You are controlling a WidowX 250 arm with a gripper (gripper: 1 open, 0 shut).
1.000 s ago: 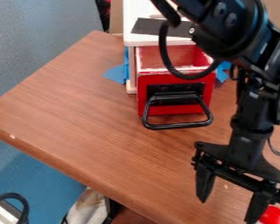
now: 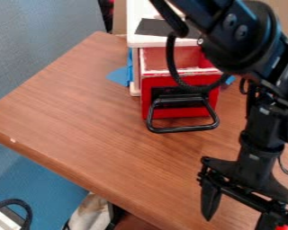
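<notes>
My gripper (image 2: 240,205) hangs low over the right front of the wooden table, its black fingers angled downward, apparently apart. A small red object (image 2: 286,225) shows at the bottom right edge beside it, mostly out of frame or behind the gripper. Farther back stands a red open box (image 2: 179,81) with a black U-shaped handle (image 2: 180,128) on its front, against a white structure (image 2: 150,18).
Blue pieces (image 2: 119,75) lie by the box. The left and middle of the table are clear; its left edge drops to a blue floor (image 2: 21,166). Black cables loop above the box.
The arm and gripper have shifted only slightly. The red object at the lower right shows a little differently behind the gripper. The box has not moved.
</notes>
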